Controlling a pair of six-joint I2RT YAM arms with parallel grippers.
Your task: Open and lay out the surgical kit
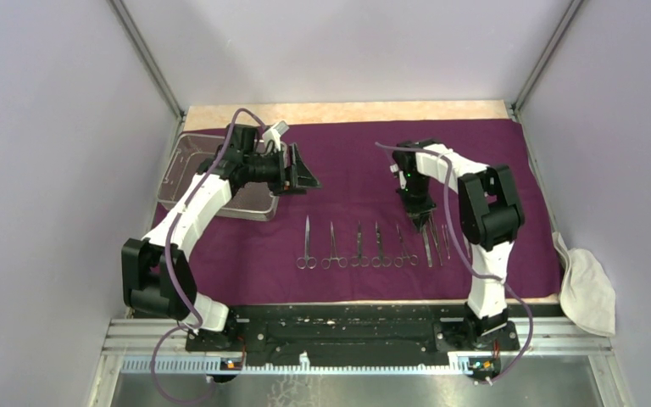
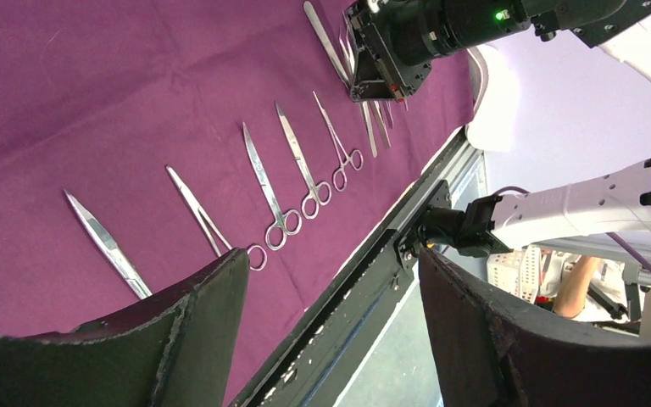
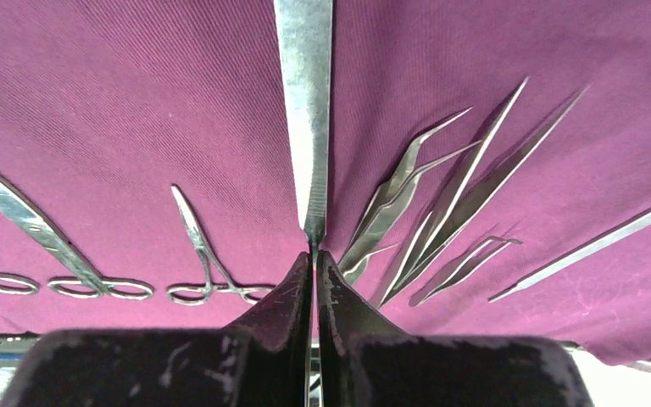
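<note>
A row of scissors and clamps (image 1: 308,242) lies on the purple cloth (image 1: 347,170), with several tweezers and slim tools to its right. My right gripper is low over the cloth, fingertips shut at the narrow end of a flat metal instrument (image 3: 305,110); whether they touch it I cannot tell. Bent tweezers (image 3: 390,199) lie beside it. My left gripper hangs above the left part of the cloth near the tray, open with nothing between its fingers.
The metal tray (image 1: 178,174) sits at the left under my left arm. A white folded cloth (image 1: 587,297) lies past the right edge. The back middle of the purple cloth is clear.
</note>
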